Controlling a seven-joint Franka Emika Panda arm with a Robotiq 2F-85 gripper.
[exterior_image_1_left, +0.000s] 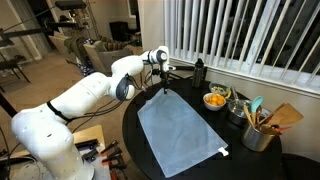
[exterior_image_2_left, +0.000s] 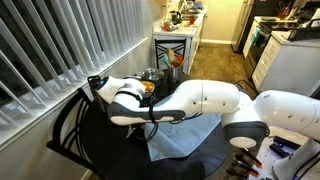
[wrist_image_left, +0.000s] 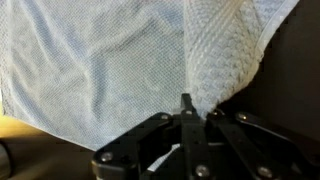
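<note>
A pale blue-grey textured cloth lies spread over the dark round table. In the wrist view, my gripper is shut on the cloth, pinching it near an edge. A bunched, ridged fold of it rises from between the fingertips, while the part to the left lies mostly flat with shallow wrinkles. From the first exterior view, the gripper is at the cloth's far right corner, low over the table. In the second exterior view the arm covers part of the cloth.
To the right of the cloth stand a bowl of orange fruit and a metal pot of utensils. A dark bottle stands at the back, near the window blinds. Bare dark table shows in front of the cloth.
</note>
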